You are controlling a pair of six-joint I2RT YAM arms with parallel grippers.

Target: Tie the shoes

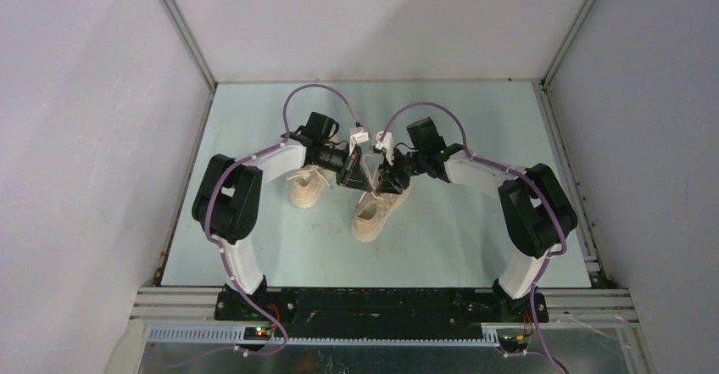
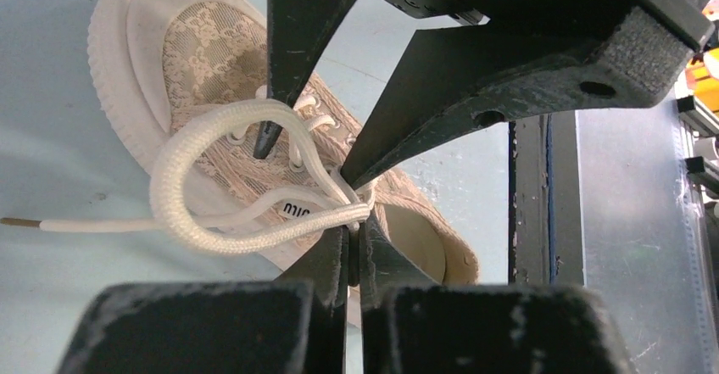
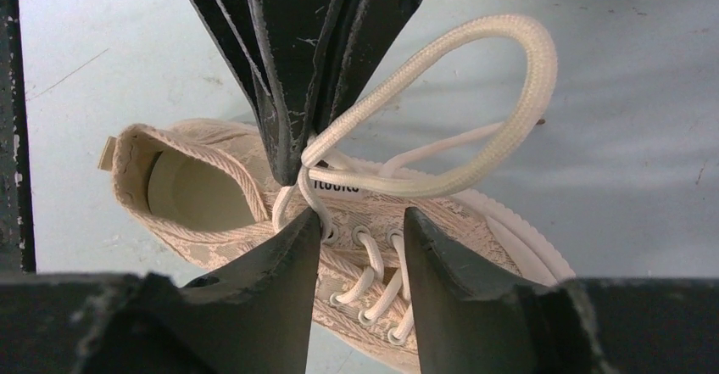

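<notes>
A pale pink lace-patterned shoe (image 1: 370,221) stands mid-table beneath both grippers. In the left wrist view my left gripper is shut on its white shoelace (image 2: 186,141), close above the tongue. From those tips the lace bends out in a raised loop, also visible in the right wrist view as the curved lace (image 3: 534,77). My right gripper is part open over the eyelets; its fingertips stand apart with nothing clearly gripped. One lace end (image 2: 76,225) trails free past the shoe's side.
A second matching shoe (image 1: 305,191) rests to the left, beneath the left forearm, its laces loose. The two grippers are very close together. Bare table (image 1: 475,247) extends to the right and in front.
</notes>
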